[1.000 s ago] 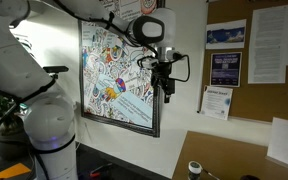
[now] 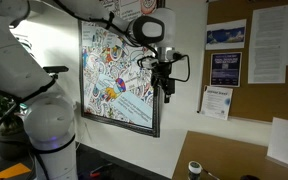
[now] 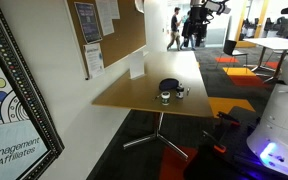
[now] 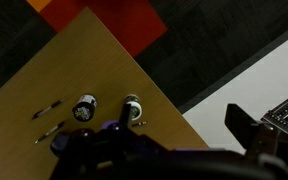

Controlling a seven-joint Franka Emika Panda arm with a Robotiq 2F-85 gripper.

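High over the table, my gripper points down, open, with nothing seen between its fingers. In exterior view 2 the gripper hangs well above the wooden table and everything on it. From the wrist view, a dark jar with a pale label and a small white-topped container stand on the tabletop. Two thin pen-like items lie left of the jar. A dark round thing is partly hidden by the gripper.
A dark pan-like object sits near the table's middle, beside the small containers. Behind the table rises a wall with a framed colourful poster and a cork board. Much of the tabletop is bare.
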